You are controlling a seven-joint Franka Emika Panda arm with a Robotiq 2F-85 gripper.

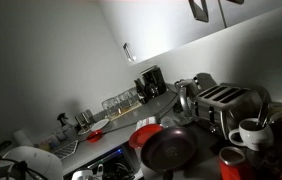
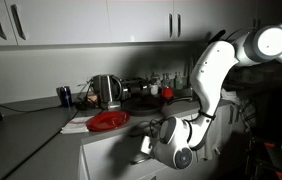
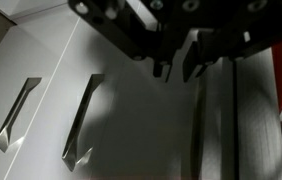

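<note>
In the wrist view my gripper points at pale cabinet fronts, its fingers parted by a narrow gap with nothing visible between them. One long metal handle (image 3: 81,122) is to the left of the fingers, apart from them. Farther left, a second handle (image 3: 19,112) sits on the neighbouring panel. Exterior view 2 has the arm (image 2: 186,135) reaching down in front of the counter, with the hand low against the cabinet fronts; its fingertips are too dark to make out there.
Above the arm, a red plate (image 2: 107,121) rests near the counter's front edge. A dark pan (image 1: 169,148), a toaster (image 1: 229,105), a white mug (image 1: 251,134) and a red can (image 1: 233,163) crowd the counter. Counter at the left (image 2: 26,140) is clear.
</note>
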